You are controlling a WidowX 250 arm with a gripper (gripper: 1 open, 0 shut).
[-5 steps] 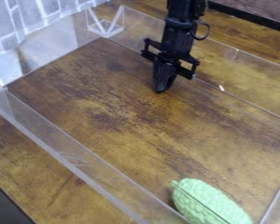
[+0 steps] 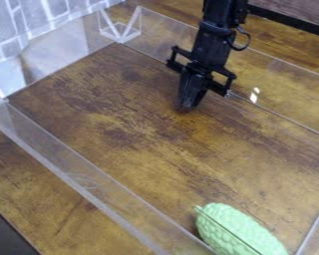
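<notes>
My black gripper (image 2: 191, 92) hangs near the back middle of a wooden surface bordered by clear plastic walls, its tips low over the wood. It looks shut, with nothing visible between its fingers, though the tips are dark and small. A pale green, ridged oblong object (image 2: 237, 231), like a toy vegetable, lies at the bottom right, far from the gripper.
Clear walls (image 2: 96, 179) enclose the wooden floor (image 2: 136, 129), which is bare through the middle and left. A white checked cloth (image 2: 29, 30) is at the back left, outside the walls.
The gripper has shifted very slightly to the right. The green object has not moved.
</notes>
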